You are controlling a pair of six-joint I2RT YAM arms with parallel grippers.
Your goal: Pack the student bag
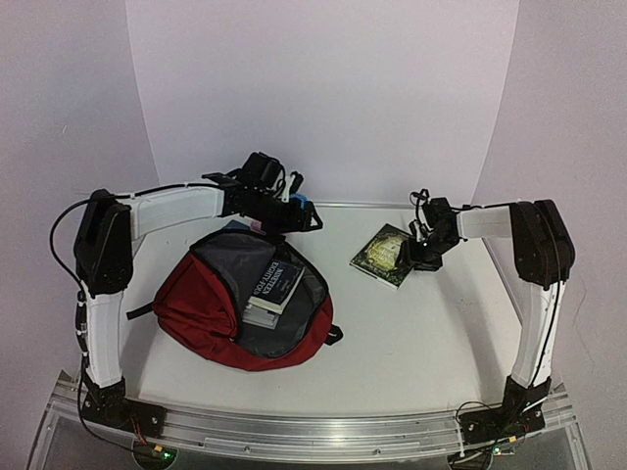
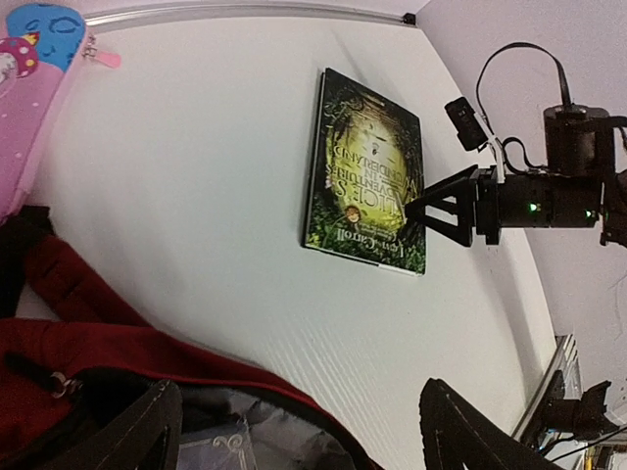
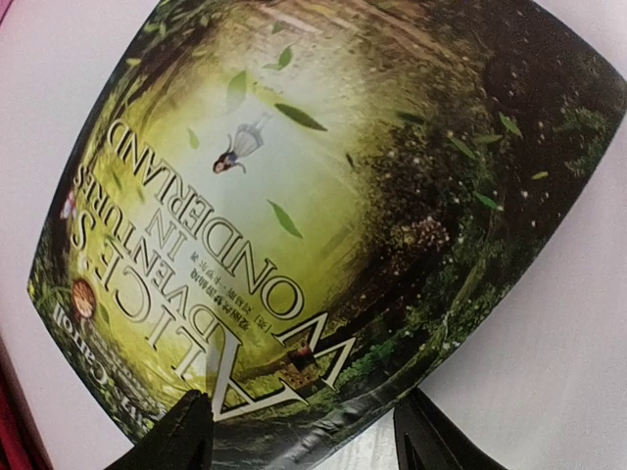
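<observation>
The red and grey bag [image 1: 196, 318] lies unzipped on the left of the table, with a dark "Nineteen Eighty-Four" book [image 1: 278, 284] inside. A green "Alice's Adventures in Wonderland" book [image 1: 380, 257] lies flat on the table to the right of the bag. My right gripper is open at this book's edge; its left finger [image 3: 184, 446] overlaps the cover in view, and contact is hard to judge. Over the bag's far rim, my left gripper stands open and empty. A pink pencil case [image 2: 24, 127] shows at the left wrist view's upper left, mostly hidden from above.
Behind the bag, a bit of a blue item [image 1: 236, 225] shows. Bare table [image 1: 421, 343] spreads in front of the green book and right of the bag. Walls bound the back and sides.
</observation>
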